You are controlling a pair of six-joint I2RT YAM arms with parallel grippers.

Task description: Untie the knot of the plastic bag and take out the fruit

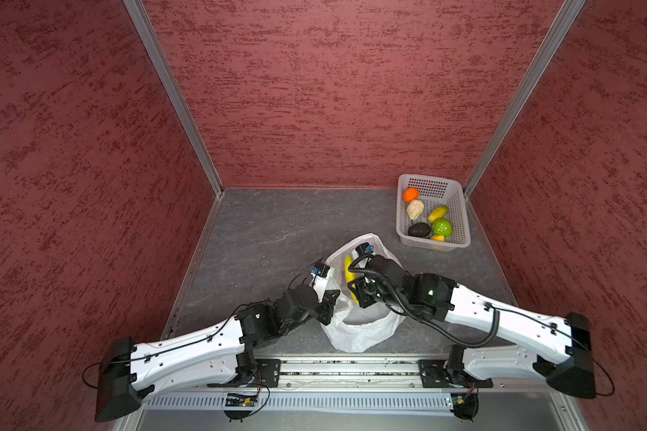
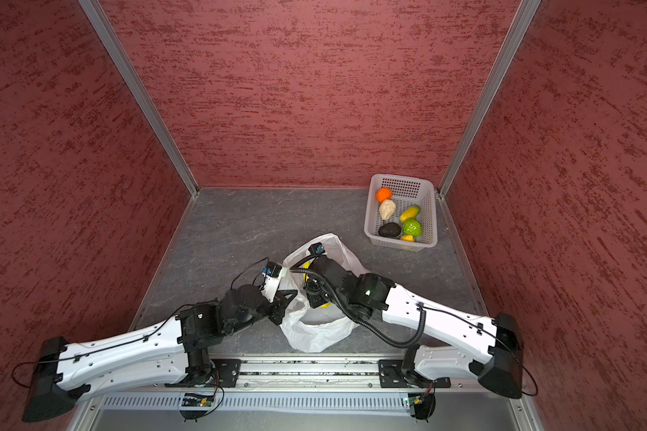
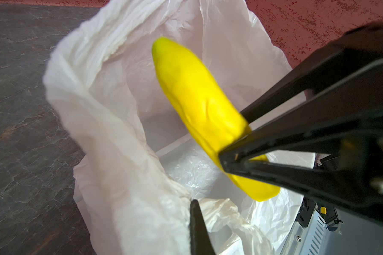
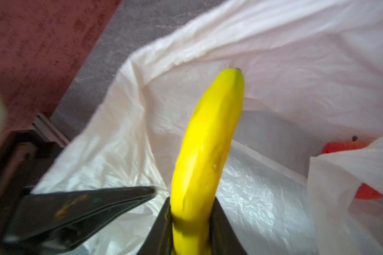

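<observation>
The white plastic bag (image 1: 363,339) stands with its mouth open at the front middle of the table. My right gripper is shut on a yellow banana (image 4: 208,148), fingers near one end. In the left wrist view the banana (image 3: 191,93) hangs tilted over the bag's opening, clear of its floor. My left gripper is shut on the bag's near-left rim, its fingers (image 4: 127,196) pressed together at the plastic. A red fruit (image 4: 342,147) lies inside the bag, partly hidden behind a fold; my right arm covers it in the top views.
A grey basket (image 1: 402,208) stands at the back right. In it are an orange (image 1: 410,194), a pale fruit (image 1: 414,209), a dark avocado (image 1: 419,230), a green fruit (image 1: 442,227) and yellow pieces. The table's back left is bare.
</observation>
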